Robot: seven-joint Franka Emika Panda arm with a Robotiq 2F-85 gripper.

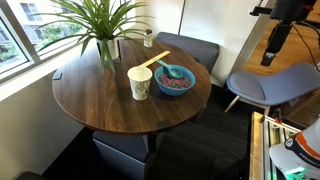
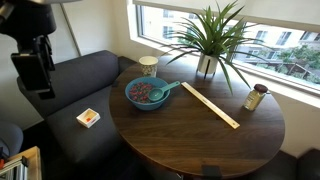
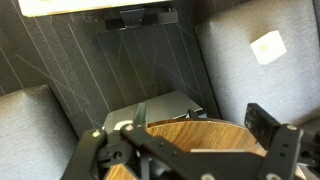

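On the round wooden table [image 1: 95, 100] stands a blue bowl [image 1: 174, 84] filled with small reddish-brown pieces, a teal spoon [image 1: 174, 71] resting in it. Beside the bowl is a patterned paper cup [image 1: 140, 82]. A flat wooden stick [image 2: 210, 104] lies on the tabletop behind them in exterior view 1. My gripper hangs high and away from the table, apart from all these objects. In the wrist view its fingers stand apart, open, with nothing between them. That view shows the floor and only the table's edge.
A leafy potted plant [image 2: 210, 45] and a small jar [image 2: 256, 97] are near the window side. Grey chairs [image 1: 273, 84] surround the table. A small whitish box [image 2: 88, 117] sits on one seat. The front tabletop is clear.
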